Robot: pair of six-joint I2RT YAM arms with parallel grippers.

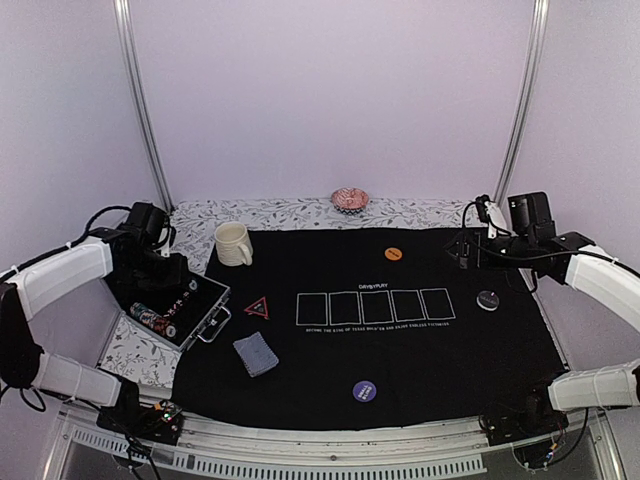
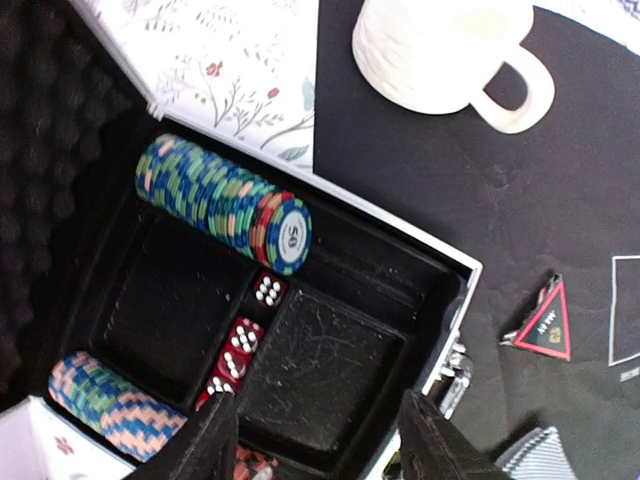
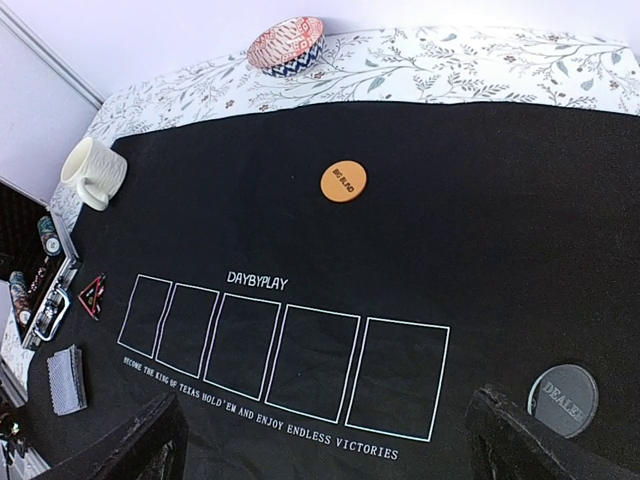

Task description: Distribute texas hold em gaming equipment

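My left gripper hangs over the open chip case [image 2: 400, 240], its fingers part way apart with nothing visible between them. In the left wrist view the case holds two rows of chips, a blue-green stack [image 2: 225, 205] and a pink-blue stack [image 2: 120, 405], plus red dice [image 2: 240, 347]. The purple small blind disc [image 1: 364, 391] lies at the mat's front. On the mat also rest an orange big blind disc [image 3: 343, 181], a dealer disc [image 3: 564, 400], a triangular marker [image 1: 257, 307] and a card deck [image 1: 256, 355]. My right gripper stands open and empty above the mat's right side.
A white mug [image 1: 233, 244] stands just behind the case, close to the left arm. A patterned bowl [image 1: 350, 200] sits at the back on the floral cloth [image 1: 280, 213]. Around the printed card boxes [image 1: 375, 306] the black mat is largely clear.
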